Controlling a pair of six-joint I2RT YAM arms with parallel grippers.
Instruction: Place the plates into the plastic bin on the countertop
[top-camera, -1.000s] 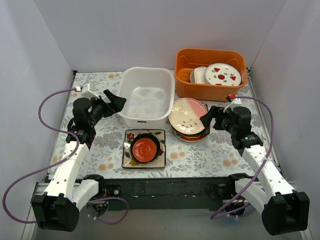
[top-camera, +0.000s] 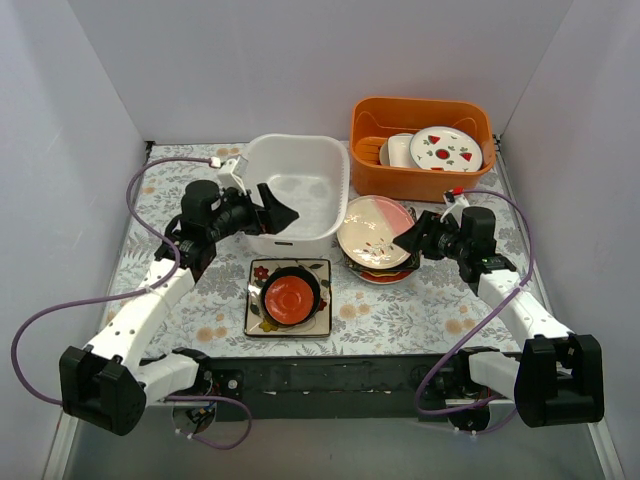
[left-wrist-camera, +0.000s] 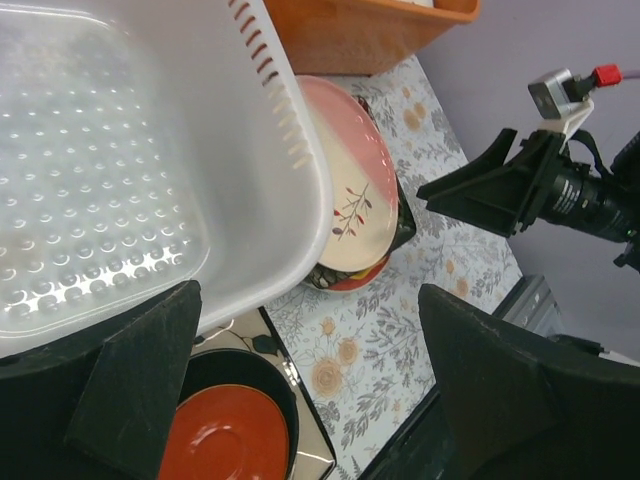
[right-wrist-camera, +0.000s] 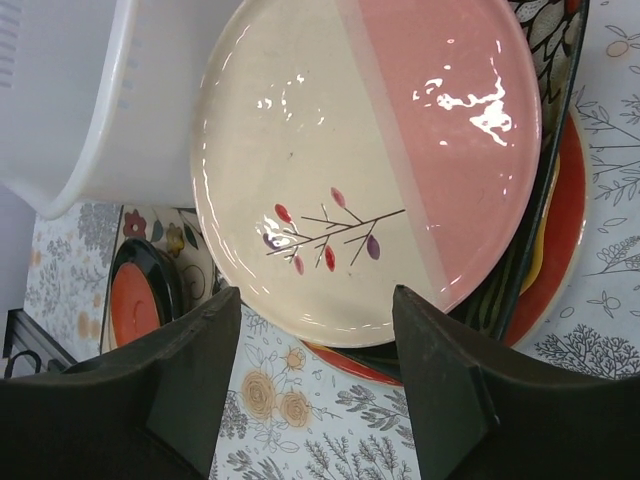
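Note:
A white plastic bin (top-camera: 295, 180) stands at the back middle. Right of it a cream-and-pink plate (top-camera: 372, 232) lies on a stack of other plates. At the front middle, a red plate (top-camera: 288, 299) in a dark dish sits on a square flowered plate (top-camera: 255, 320). My left gripper (top-camera: 275, 220) is open over the white bin's front-left part, empty. My right gripper hangs over the right edge of the plate stack, its fingers apart with nothing seen between them except the plate below.
An orange bin (top-camera: 420, 175) holding several plates stands at the back right, behind the plate stack. The countertop (top-camera: 180, 330) is clear at the front left and front right. Walls enclose the sides and back.
My left gripper has moved right, toward and over the white bin. The right arm has shifted slightly forward and left toward the plate stack. The plates and bins have not moved.

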